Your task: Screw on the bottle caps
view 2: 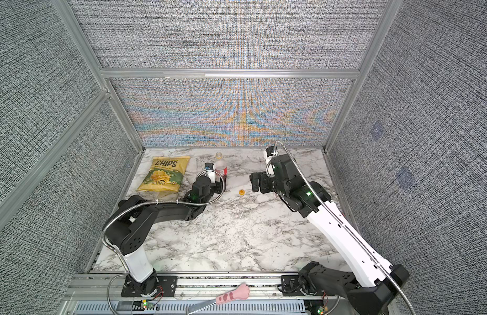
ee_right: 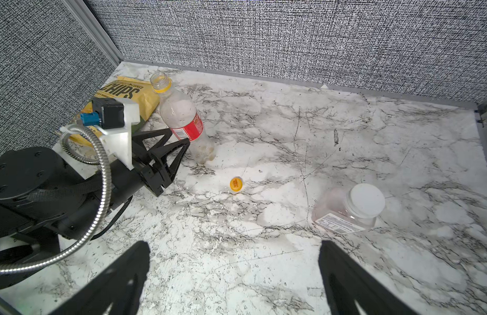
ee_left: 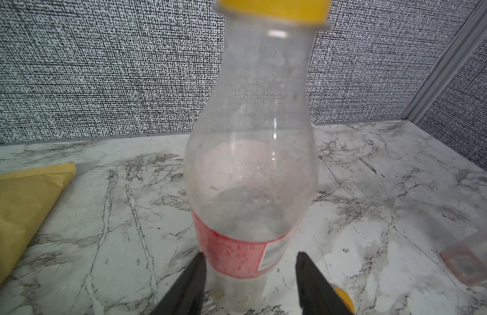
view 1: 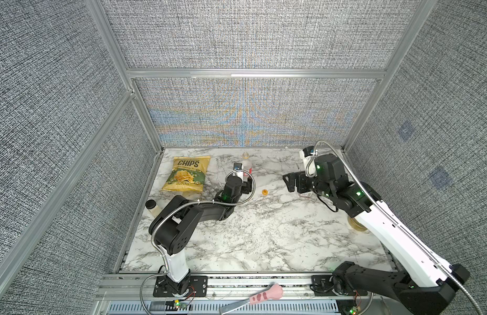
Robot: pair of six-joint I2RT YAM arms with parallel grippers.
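A clear plastic bottle with a red label (ee_right: 188, 126) stands toward the back centre, an uncapped opening at its top with a yellow ring. My left gripper is around its lower body, fingers apart on either side; contact is unclear. A small orange cap (ee_right: 236, 184) lies on the marble table (ee_right: 264, 257) right of the bottle. A clear jar with a white lid (ee_right: 353, 207) sits farther right, under my right gripper, which is open and empty above the table.
A chips bag (view 1: 185, 173) lies at the back left. A dark-lidded bottle (view 1: 151, 205) stands at the left edge, and a gold-coloured item (view 1: 357, 224) is partly hidden behind the right arm. The middle front is clear.
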